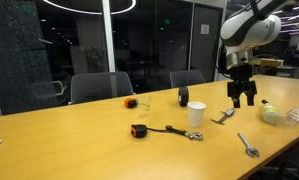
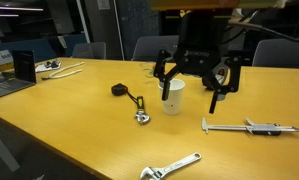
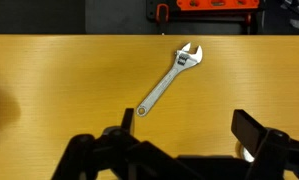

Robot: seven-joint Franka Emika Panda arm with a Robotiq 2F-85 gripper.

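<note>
My gripper (image 1: pixel 243 98) hangs above the right part of the wooden table, apart from everything on it. Its two fingers stand wide apart with nothing between them, as the wrist view also shows for the gripper. A silver adjustable wrench (image 3: pixel 169 84) lies slanted below, near the table edge, its jaw end toward that edge. The same wrench (image 2: pixel 171 166) is at the front in exterior view 2, where the gripper (image 2: pixel 189 99) appears high in front of a white cup (image 2: pixel 174 103).
A second wrench (image 2: pixel 142 113) lies near a tape measure (image 2: pixel 119 89). A caliper (image 2: pixel 251 127) rests to the right. A yellowish round object (image 1: pixel 271 115) and a clear container (image 1: pixel 295 116) sit near the right edge. The table's left half (image 1: pixel 69 145) is mostly clear.
</note>
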